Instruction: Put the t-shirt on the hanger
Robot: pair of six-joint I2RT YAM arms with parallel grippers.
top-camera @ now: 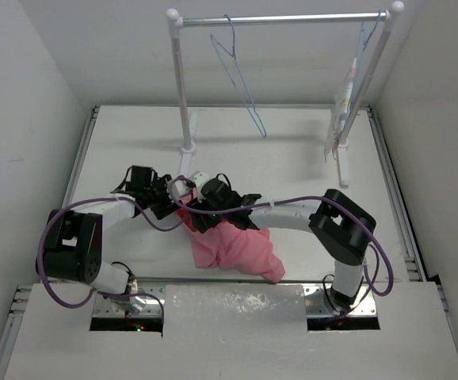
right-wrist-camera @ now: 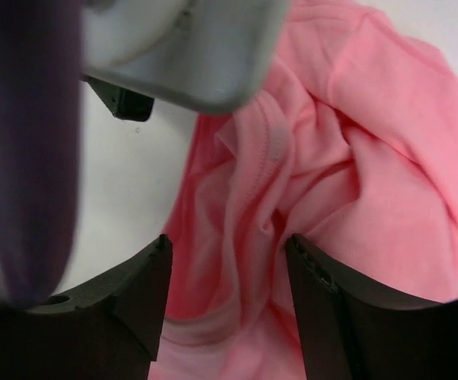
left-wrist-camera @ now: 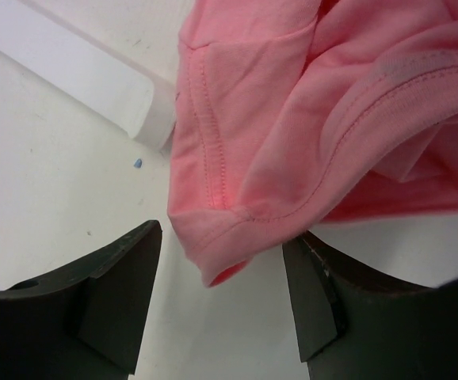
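Note:
The pink t-shirt (top-camera: 239, 250) lies crumpled on the table, its far end partly hidden under both arms. In the left wrist view a seamed corner of the shirt (left-wrist-camera: 213, 198) lies between the spread fingers of my left gripper, which is open. My right gripper is over the shirt, with a raised fold (right-wrist-camera: 253, 222) running between its parted fingers; no grip on the cloth shows. A blue hanger (top-camera: 245, 83) hangs from the rack's bar, above and behind the arms.
The rack's bar (top-camera: 292, 19) spans the back, on two posts. Another hanger (top-camera: 360, 71) and a clear bag (top-camera: 340, 111) hang at the right post. A white rack foot (left-wrist-camera: 94, 71) lies close beside the shirt. Right of centre, the table is clear.

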